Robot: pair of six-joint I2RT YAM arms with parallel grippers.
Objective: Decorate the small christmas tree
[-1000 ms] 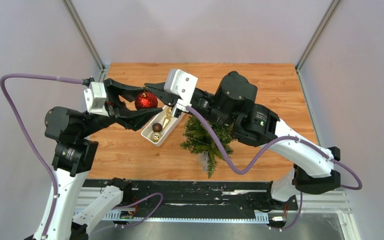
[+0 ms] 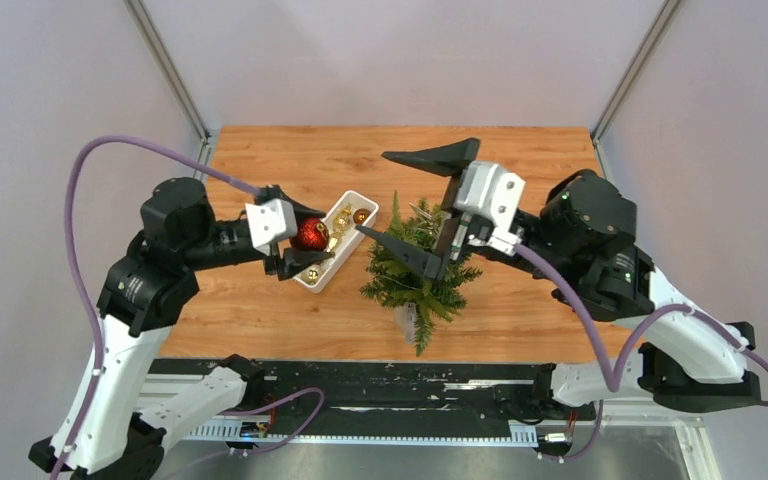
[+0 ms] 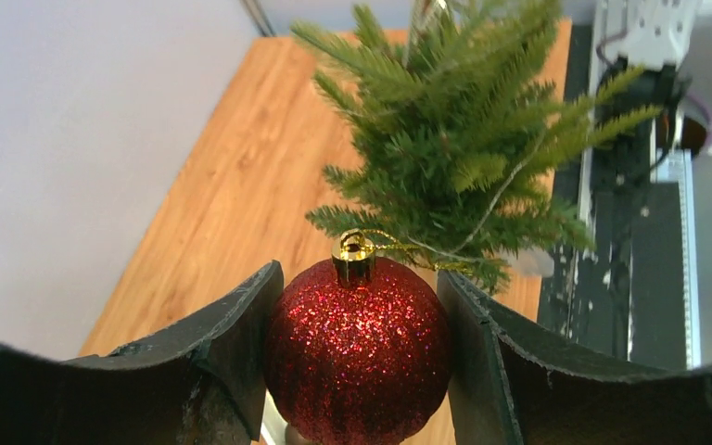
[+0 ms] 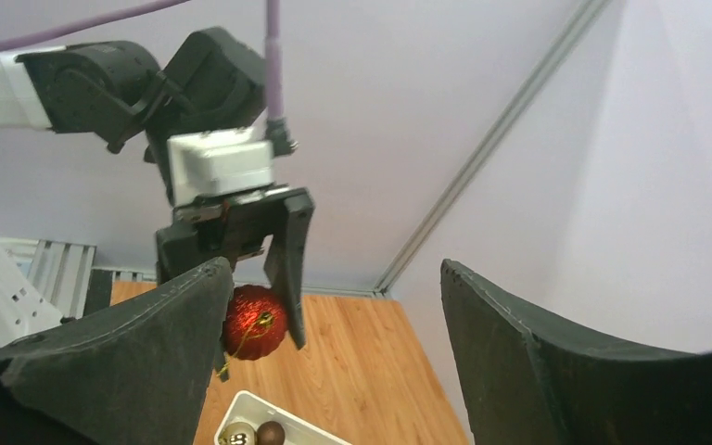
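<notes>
A glittery red ball (image 2: 310,234) is held between the fingers of my left gripper (image 2: 312,236), over the left edge of the white box. In the left wrist view the red ball (image 3: 359,348) fills the gap, its gold cap and thread loop (image 3: 355,248) pointing up. The small green tree (image 2: 415,285) stands right of the box, partly covered by my right arm. Above the tree my right gripper (image 2: 372,193) is spread wide and empty, fingers pointing left. In the right wrist view the left gripper hangs with the ball beyond my open fingers.
The white box (image 2: 318,283) holds gold and brown ornaments (image 2: 361,216). Bare wooden table (image 2: 520,320) lies to the right of the tree and at the back. A black strip (image 2: 400,400) runs along the front edge.
My right gripper has pulled back rightward from the ball and opened wide. The left gripper has turned and shifted slightly right and down with the ball in it.
</notes>
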